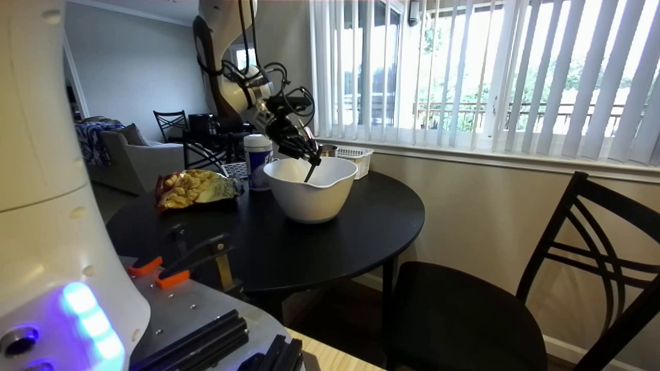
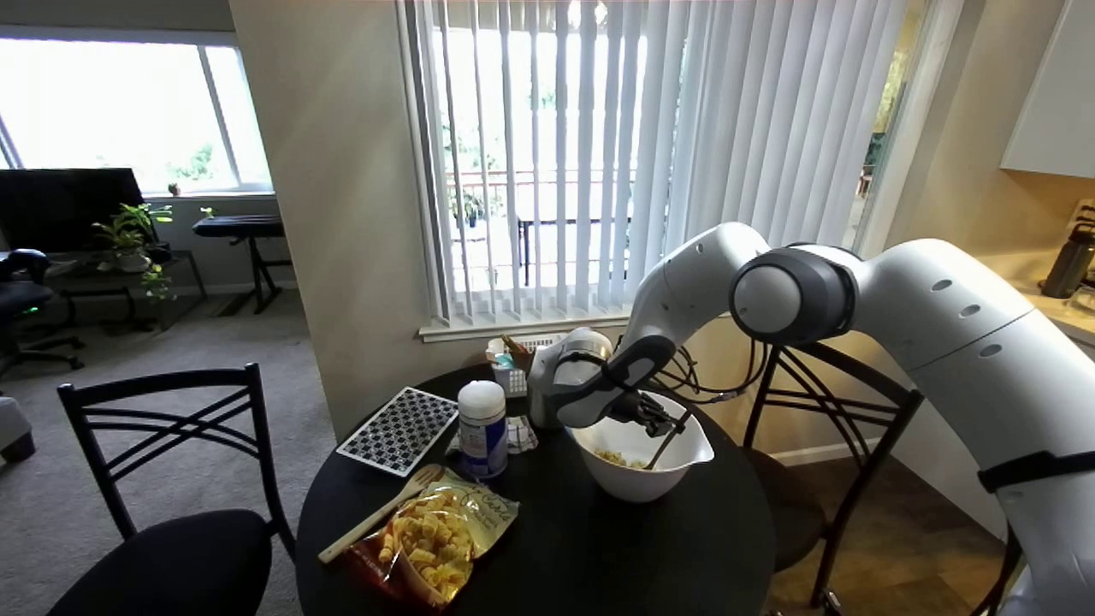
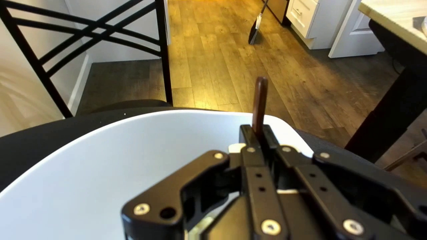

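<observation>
My gripper is shut on a thin dark brown handle (image 3: 260, 102), whose end sticks up past the fingertips in the wrist view. From the gripper (image 1: 317, 155), the utensil slants down into a white mixing bowl (image 1: 312, 198) with a pouring lip. Exterior view 2 shows the bowl (image 2: 636, 484) on the round black table, with some yellowish food (image 2: 621, 459) at its bottom. There the dark handle (image 2: 669, 440) leans inside the bowl towards that food. Its lower end is hard to make out.
Left of the bowl in exterior view 2 are a white-capped canister (image 2: 482, 431), an open snack bag (image 2: 436, 544), a wooden utensil (image 2: 380, 513) and a checkered board (image 2: 400, 429). A white basket (image 1: 360, 162) stands behind the bowl.
</observation>
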